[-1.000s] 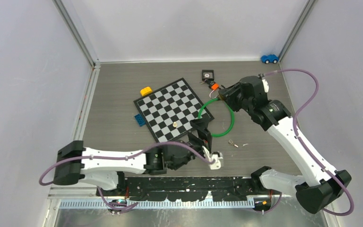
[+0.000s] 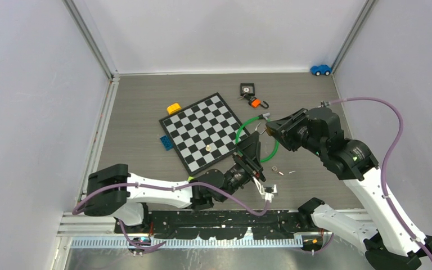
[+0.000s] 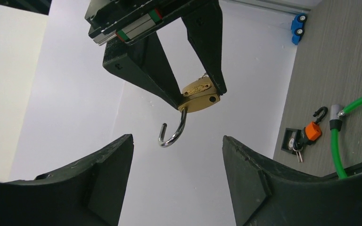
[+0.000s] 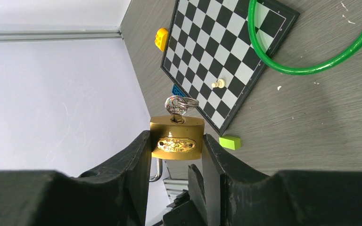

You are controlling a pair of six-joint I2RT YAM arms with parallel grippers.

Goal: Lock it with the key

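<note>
A brass padlock (image 4: 176, 143) is held in the air by my right gripper, shut on it, with a key (image 4: 176, 104) on a ring standing in its keyhole. In the left wrist view the padlock (image 3: 199, 101) hangs above, its silver shackle (image 3: 180, 129) protruding as a hook with one end free. My left gripper is open below it, nothing between its fingers, the shackle above the gap. From the top, the left gripper (image 2: 247, 146) is just left of and below the right one (image 2: 275, 126).
A chessboard (image 2: 197, 124) with a pawn, a green cable loop (image 2: 275, 149), a black-orange object (image 2: 255, 103), a black box (image 2: 247, 88), yellow (image 2: 174, 108) and blue (image 2: 166, 142) blocks and a toy car (image 2: 320, 70) lie around. White walls enclose the floor.
My left gripper has moved right and toward the back, nearer the padlock. My right gripper has moved slightly toward the front and right with the padlock.
</note>
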